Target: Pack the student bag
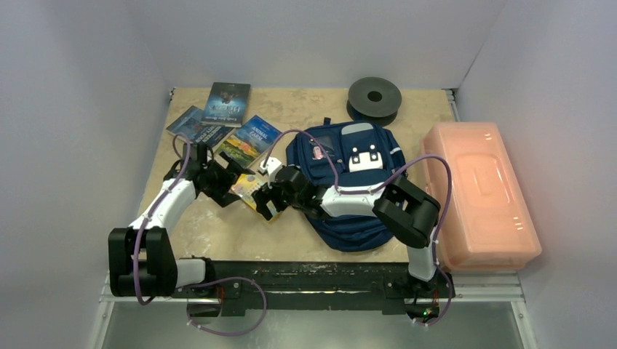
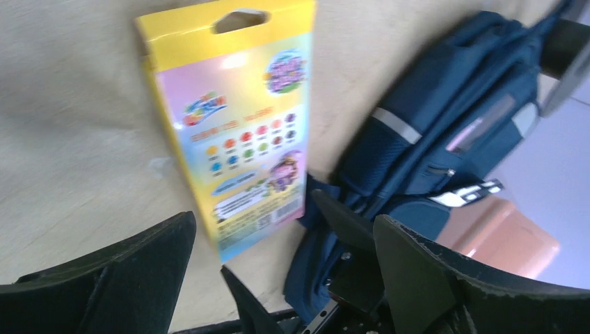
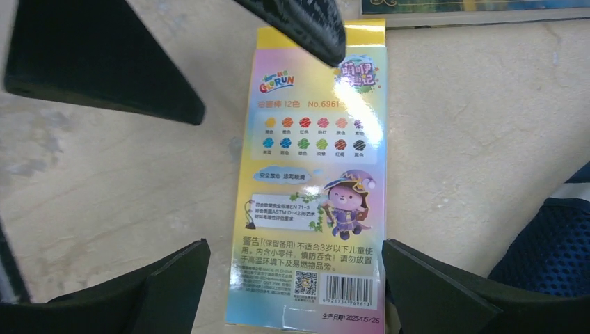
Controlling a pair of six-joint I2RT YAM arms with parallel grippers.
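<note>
A yellow crayon box with a pastel back lies on the table between my two grippers in the top view. My left gripper stands open at its left end. From the right, my open right gripper reaches over its other side. In the right wrist view the crayon box extends between the spread fingers, and black fingers of the left gripper overlap its top edge. The left wrist view shows the crayon box ahead of the open fingers. The navy student bag lies partly beneath the right arm.
Three books lie at the back left: a dark one, a blue one and a landscape-covered one. A black spool sits behind the bag. A translucent orange bin stands right. The front left table is clear.
</note>
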